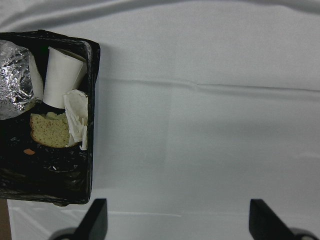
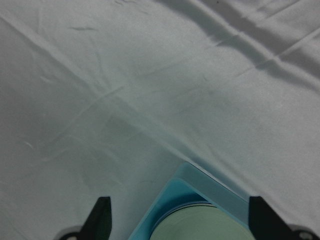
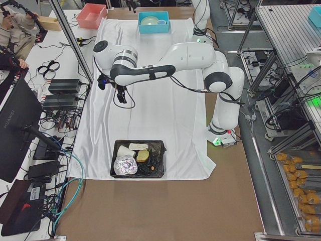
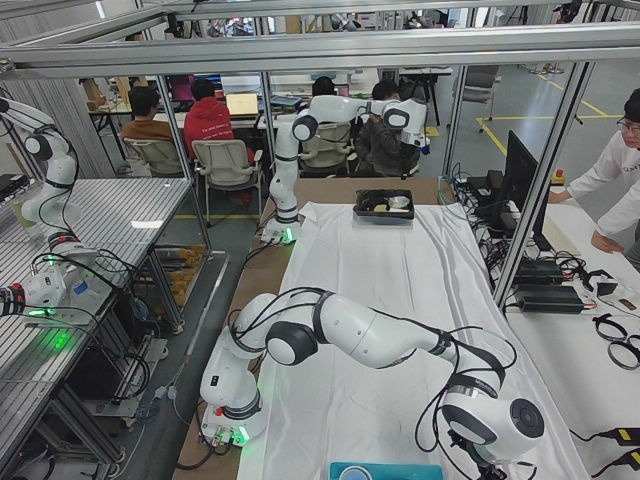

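Observation:
A black tray (image 3: pixel 156 159) holds crumpled foil (image 1: pixel 14 75), a white paper cup (image 1: pixel 62 77), a bread slice (image 1: pixel 48 131) and crumpled paper. My left gripper hangs over the white cloth beside it, open and empty. At the far end a blue bin (image 3: pixel 154 29) holds a pale green round item (image 2: pixel 200 225) and a small blue one. My right gripper is open above that bin, nothing visible between its fingertips.
A red bin (image 3: pixel 91 15) stands on the left side table, with cables, scissors and a monitor. The middle of the white cloth (image 4: pixel 355 270) is clear.

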